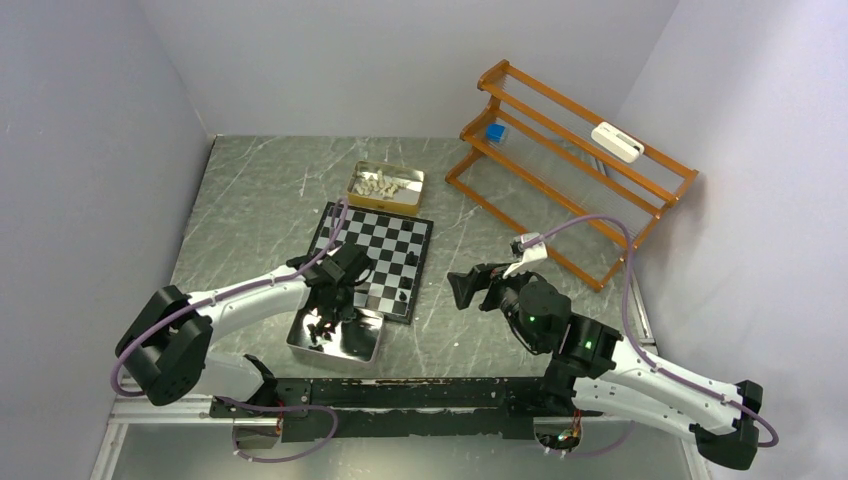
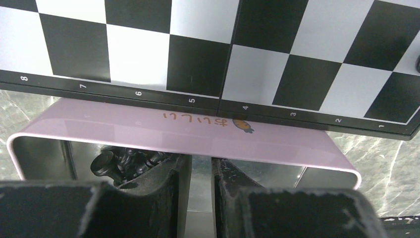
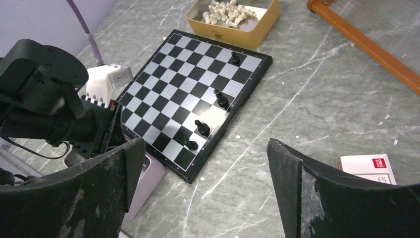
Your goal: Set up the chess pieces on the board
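The checkered chessboard [image 1: 371, 245] carries several black pieces along its right side, such as one [image 3: 221, 99] in the right wrist view. In the pink-rimmed tin [image 2: 247, 141] [image 1: 360, 345], black pieces [image 2: 114, 163] lie bunched at the left. My left gripper reaches down into that tin, its fingers slightly apart with a narrow gap and no piece visible between them; the tips are partly low in the tin. My right gripper [image 1: 466, 285] hangs open right of the board, nothing between its fingers.
A yellow box [image 1: 385, 200] of white pieces stands behind the board. A wooden rack [image 1: 540, 180] is at the back right. A small white and red box [image 3: 364, 163] lies below the right gripper. The marble table right of the board is mostly clear.
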